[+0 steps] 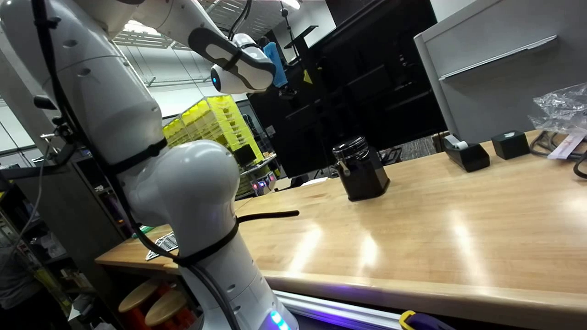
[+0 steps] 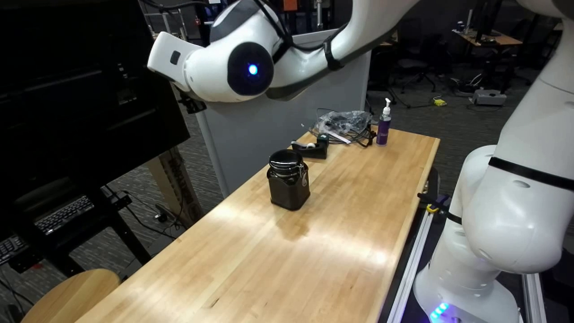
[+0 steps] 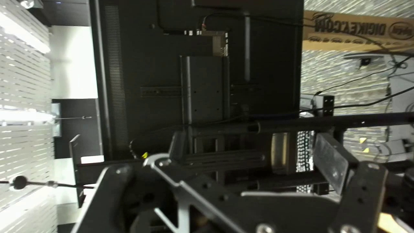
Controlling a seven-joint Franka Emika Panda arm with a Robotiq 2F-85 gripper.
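Observation:
A black square canister with a shiny lid and a wire clasp stands upright on the wooden table, its lid shut. In exterior view 1 the same canister is near the table's far edge. Up above the table, well clear of the canister, is my gripper. Its pads are wide apart in the wrist view, and nothing shows between them but the dark screen's back behind. In both exterior views the arm's wrist hides most of the gripper. The canister is outside the wrist view.
A black tape dispenser and a small black box sit farther along the table. Beyond them are cables, a clear plastic bag and a purple spray bottle. A large black screen stands behind the table. The table's near half is bare.

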